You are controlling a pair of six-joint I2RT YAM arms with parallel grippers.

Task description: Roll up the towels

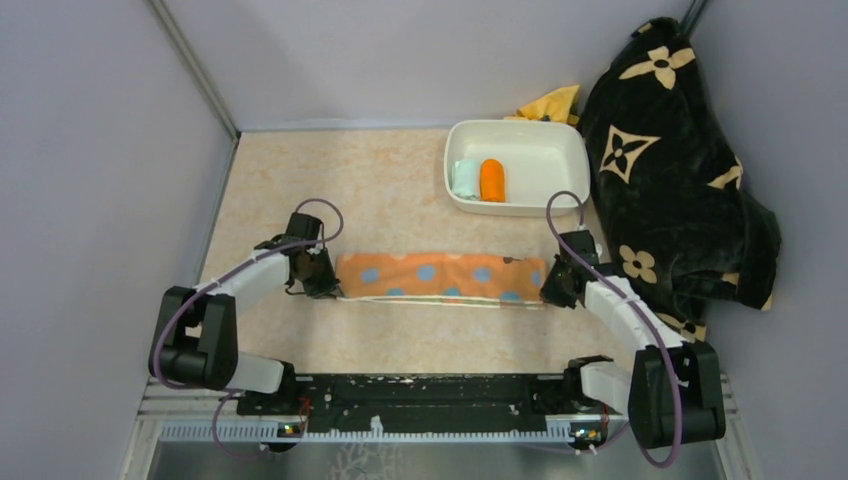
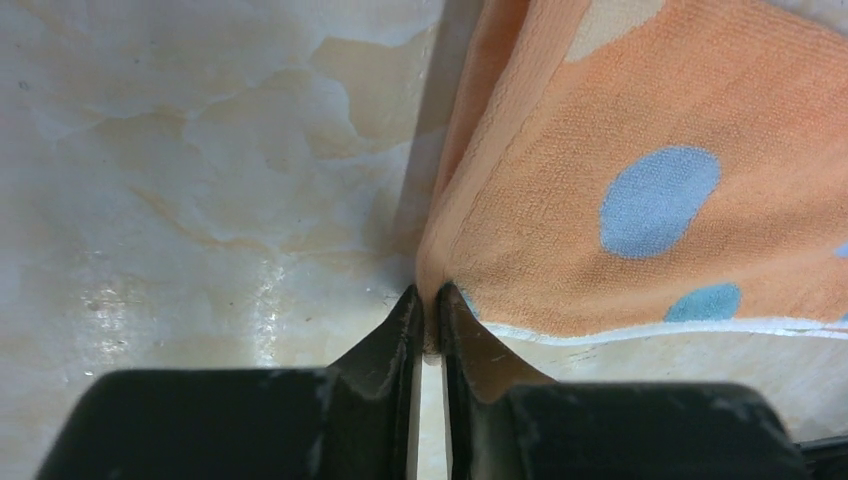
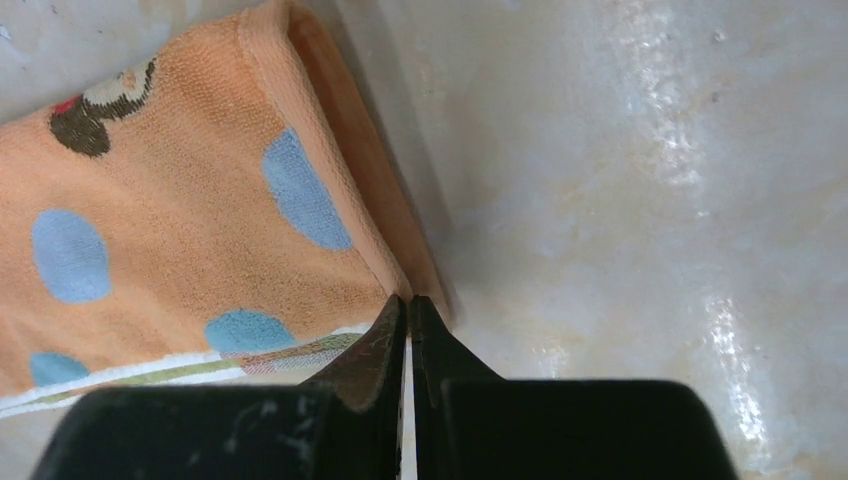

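Note:
An orange towel with blue dots lies folded in a long strip across the table. At its left end my left gripper has its fingertips closed around the folded edge and near corner, as the left wrist view shows. My right gripper is at the near right corner; in the right wrist view its fingers are shut at the towel's folded edge, and whether cloth is between them is hard to tell.
A white bin at the back holds a mint roll and an orange roll. A black floral blanket fills the right side. The table's left and back-left are clear.

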